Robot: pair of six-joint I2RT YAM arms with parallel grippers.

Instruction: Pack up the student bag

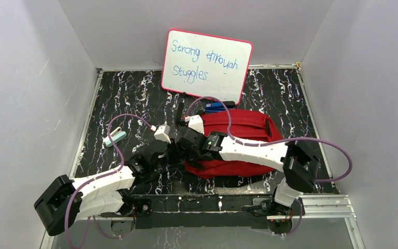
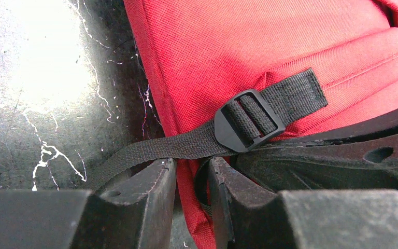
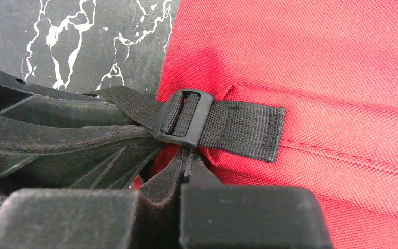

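The red bag [image 1: 238, 168] lies on the dark marbled table, partly covered by my right arm. At its left side, a black strap [image 2: 160, 147] runs through a plastic buckle [image 2: 249, 120]. My left gripper is part open just below this strap. The bag's red edge shows in the gap between its fingertips. From the other side, my right gripper is shut, its tips touching the underside of the buckle [image 3: 184, 118]. Whether thin strap or cloth is pinched there is hidden. In the top view the two grippers nearly meet.
Behind the bag lies a blue item [image 1: 215, 107], below a whiteboard [image 1: 207, 65] with handwriting. A small pale teal object [image 1: 115, 137] rests on the left of the table. Bare table shows at the far left and right.
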